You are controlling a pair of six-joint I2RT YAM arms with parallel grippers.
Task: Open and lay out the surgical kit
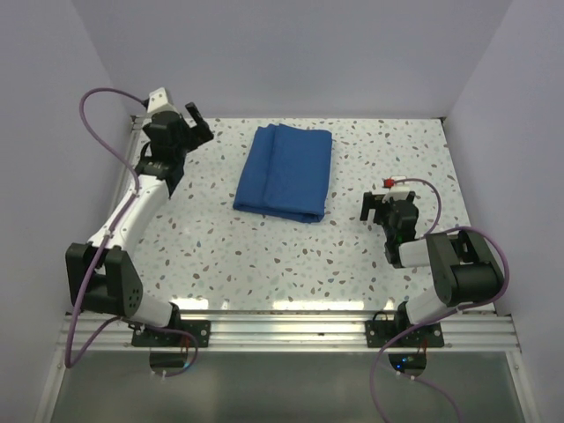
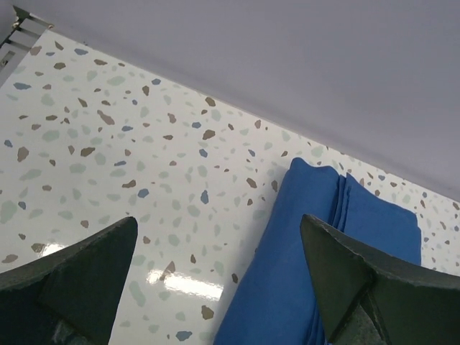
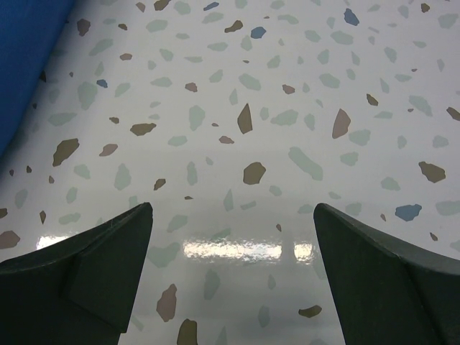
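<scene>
A folded dark blue cloth pack (image 1: 295,172), the surgical kit, lies on the table with a fold running along its left side. Off to its left, near the table's far left corner, my left gripper (image 1: 197,125) stands open and apart from it. In the left wrist view part of the blue pack (image 2: 287,248) shows behind the right finger (image 2: 345,287); table and another part of the pack show between the fingers. My right gripper (image 1: 372,208) is open to the right of the pack. In the right wrist view just an edge of the pack (image 3: 21,57) appears at upper left.
The speckled table (image 1: 247,264) is bare around the pack, with free room in front and to the right. Grey walls (image 1: 282,62) enclose the back and sides. A metal rail (image 1: 282,326) runs along the front edge.
</scene>
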